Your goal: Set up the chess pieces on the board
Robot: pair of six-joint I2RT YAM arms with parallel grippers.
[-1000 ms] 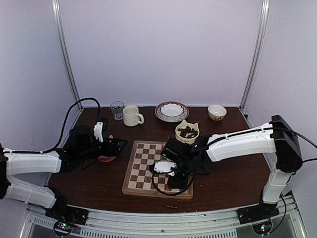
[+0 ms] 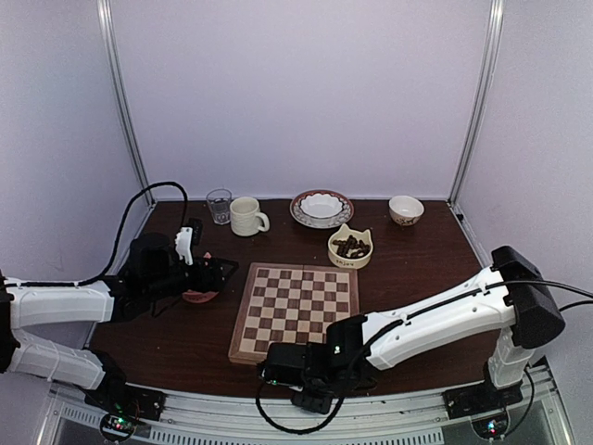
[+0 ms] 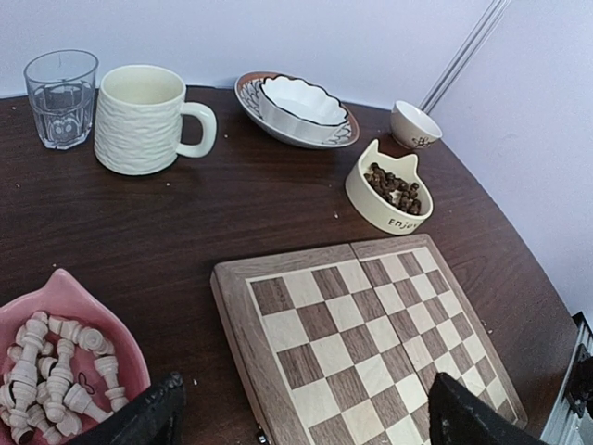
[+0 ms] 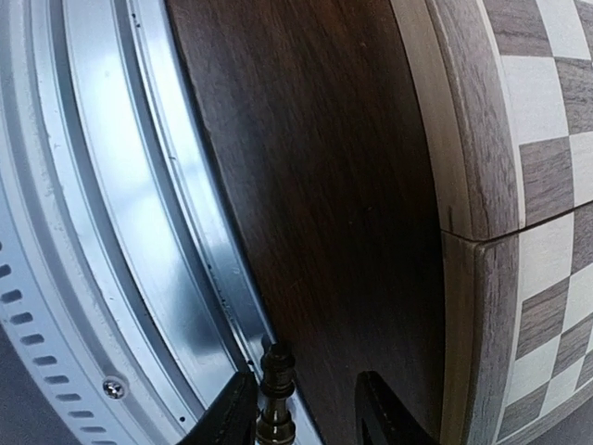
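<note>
The chessboard lies empty mid-table. My right gripper is over the table's front edge, its fingers apart around a dark chess piece beside the metal rail; whether they touch it I cannot tell. My left gripper is open above a pink bowl of white pieces, left of the board. Dark pieces fill a cat-shaped bowl behind the board.
A glass, a mug, stacked plates and a small bowl stand along the back. The table's right side has free room.
My right gripper has moved from over the board toward the front edge, where a dark piece lay on the table. The left arm has not moved.
</note>
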